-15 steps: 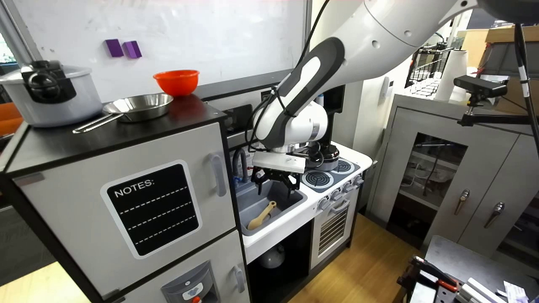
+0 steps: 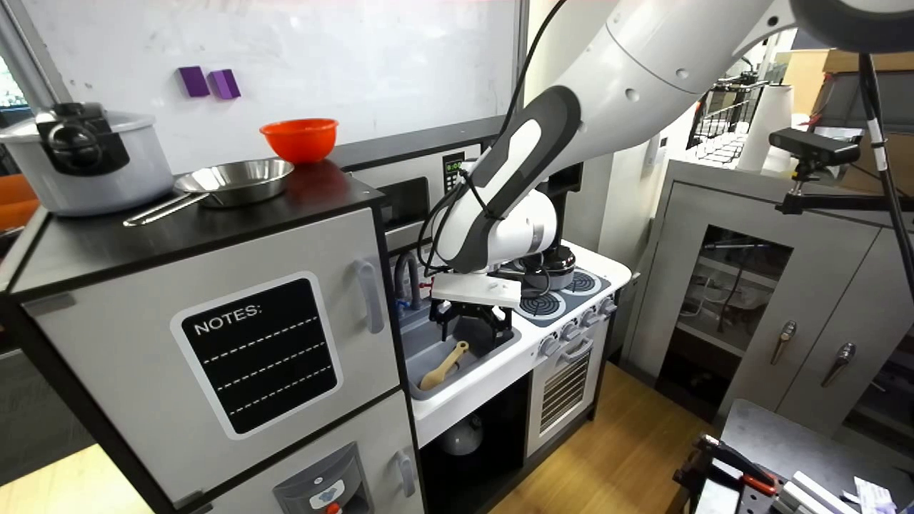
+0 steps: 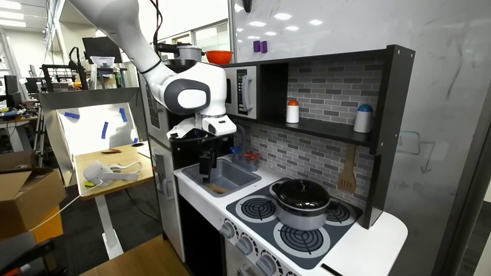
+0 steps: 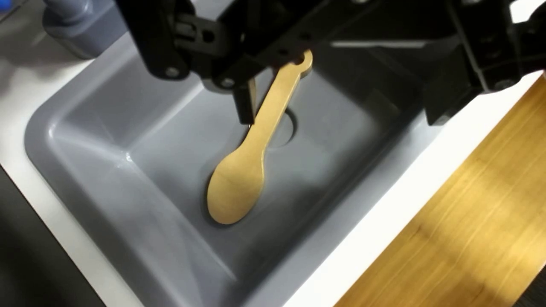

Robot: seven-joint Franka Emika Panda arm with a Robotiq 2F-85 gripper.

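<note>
A tan wooden spoon (image 4: 238, 179) lies on the floor of the grey sink (image 4: 169, 235), its bowl toward the near left corner and its hooked handle end partly under the gripper in the wrist view. My gripper is open above the sink, its fingers wide apart. One fingertip (image 4: 244, 105) shows beside the spoon's handle, the other over the sink's right wall, with no object held. In exterior view 1 the gripper (image 2: 471, 335) hangs over the sink behind the spoon (image 2: 445, 364). The second exterior view shows little of the spoon (image 3: 216, 188).
Right of the sink, a lidded pot (image 3: 301, 204) stands on the stove. The faucet (image 3: 241, 138) rises at the sink's back. A shelf (image 3: 322, 128) holds two shakers, with a wooden spatula (image 3: 348, 172) hanging below. A pan (image 2: 244, 181) and red bowl (image 2: 300, 140) sit atop the fridge.
My gripper has come down lower toward the sink and shifted slightly to the right in exterior view 1. The spoon lies where it was.
</note>
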